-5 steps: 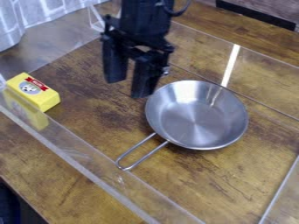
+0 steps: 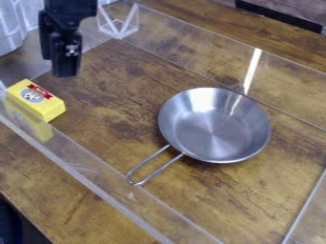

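Note:
The dark gripper (image 2: 60, 54) hangs at the upper left of the camera view, above and a little behind a yellow box (image 2: 34, 100) with a red and white label. Whether its fingers are open or shut is hard to make out. A steel frying pan (image 2: 214, 121) rests on the wooden surface at the right, its wire handle pointing to the lower left.
Clear plastic walls (image 2: 90, 181) border the wooden work area (image 2: 121, 124). White cloth or plastic lies at the upper left corner. The wood between the box and the pan is free, as is the area behind the pan.
The gripper has moved left, away from above the pan to above the area behind the yellow box. The box and pan have not moved.

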